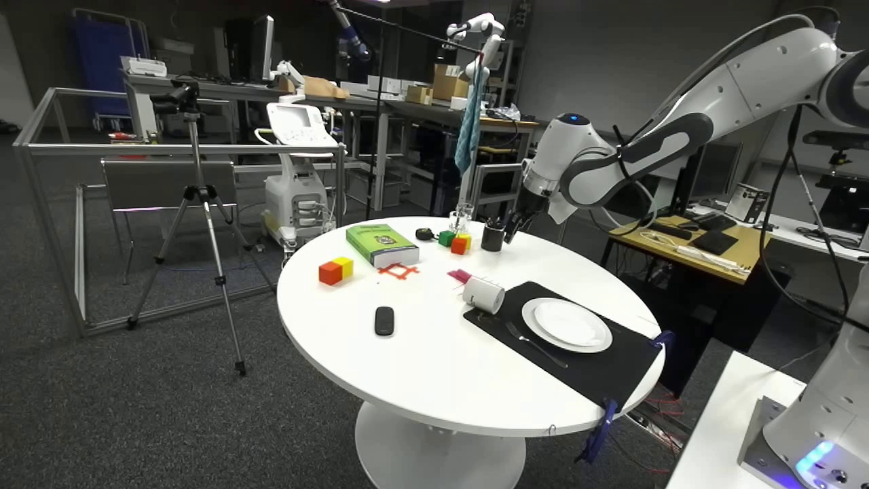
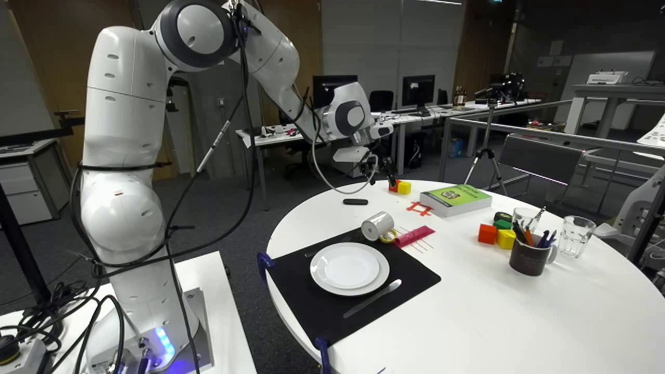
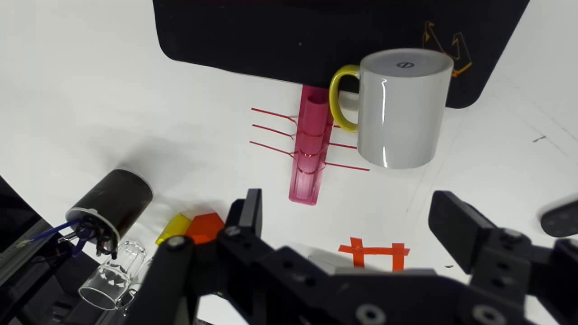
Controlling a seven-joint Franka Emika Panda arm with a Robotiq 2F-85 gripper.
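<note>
My gripper stands open above the table, its two dark fingers wide apart with only tabletop showing between them. Ahead of it in the wrist view, a white mug (image 3: 403, 113) with a yellow handle lies on its side at the placemat's edge. Beside the mug's handle is a pink strip (image 3: 306, 187) with thin red ties. From the second exterior view, the toppled mug (image 2: 377, 225) rests near the white plates (image 2: 349, 268). In the first exterior view the gripper (image 1: 515, 228) hangs high, away from the mug (image 1: 484, 295).
A dark pen mug (image 2: 528, 256), a clear glass (image 2: 574, 237) and coloured cubes (image 2: 487, 234) stand grouped together. The green book (image 1: 381, 244) lies near more cubes (image 1: 330, 272). A black device (image 1: 384, 320) sits on open tabletop. Cutlery flanks the plates on the black placemat (image 1: 586, 376).
</note>
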